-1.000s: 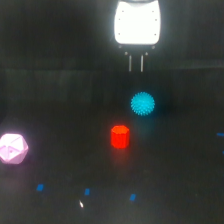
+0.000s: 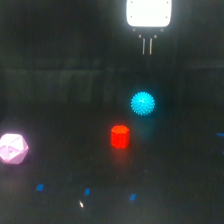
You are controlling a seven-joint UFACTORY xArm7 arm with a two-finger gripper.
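Observation:
At the top of the camera view hangs my white gripper [image 2: 147, 46], its two thin fingers a small gap apart with only dark background between them. Below the fingertips and slightly left in the picture rests a bright blue, knobbly ball [image 2: 143, 103]; clear space separates the two. A red block with a lighter top face [image 2: 120, 137] stands lower and left of the ball, not touching it. Near the left edge lies a pale pink, many-faced solid [image 2: 13, 149].
The surface is black and mostly bare. Small blue marks [image 2: 87, 191] are scattered along its lower part, with another blue mark [image 2: 220, 134] at the right edge. A tiny pale speck [image 2: 81, 204] shows near the bottom. Wide free room lies right of the red block.
My gripper has shifted right and up in the picture, away from the objects. Its fingers appear somewhat closer together. The ball, red block and pink solid have stayed where they were.

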